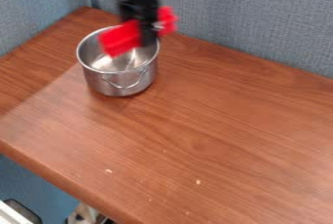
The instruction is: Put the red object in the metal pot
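A shiny metal pot [120, 77] stands on the left back part of the wooden table. The red object [121, 39], blurred by motion, appears over the pot's far rim and covers part of its opening. My black gripper [146, 23] is shut on it around the middle, with red showing on both sides. The fingers are too blurred to make out singly, and the upper arm runs out of the top of the view.
Bare wooden table [221, 135] fills the middle and right. Grey-blue padded walls [260, 18] close off the back and left. A dark device [18, 212] sits at the bottom left corner, off the table.
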